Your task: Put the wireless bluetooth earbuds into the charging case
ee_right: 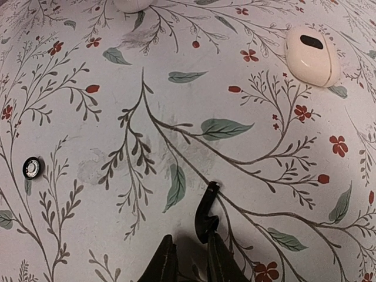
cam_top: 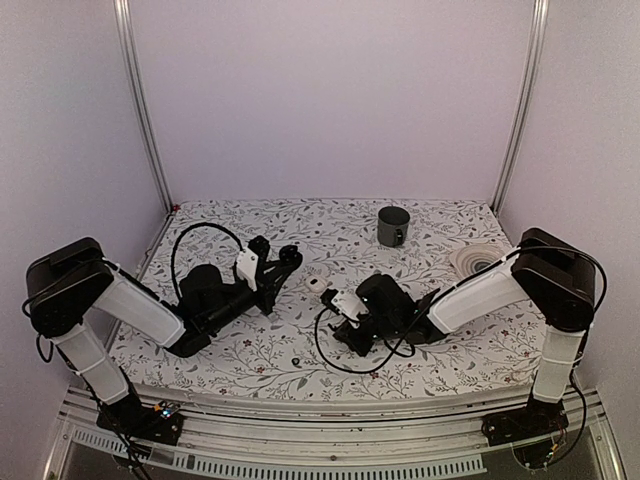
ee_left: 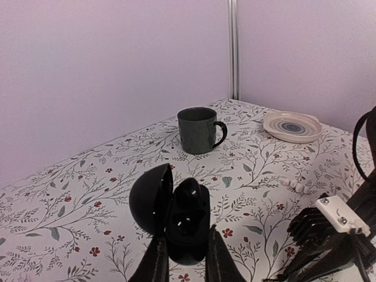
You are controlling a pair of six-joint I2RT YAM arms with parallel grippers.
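My left gripper is shut on an open black charging case (ee_left: pixel 188 223), lid raised, held up above the table in the left wrist view and at left in the top view (cam_top: pixel 282 262). A black earbud (ee_right: pixel 205 214) lies on the table in the right wrist view, just beyond the fingertips of my right gripper, which stands part open with nothing visible between its fingers, low over the table.
A white case (ee_right: pixel 311 59) and a small dark round object (ee_right: pixel 32 167) lie on the floral table. A grey mug (cam_top: pixel 393 225) and a plate (cam_top: pixel 470 260) stand at the back right.
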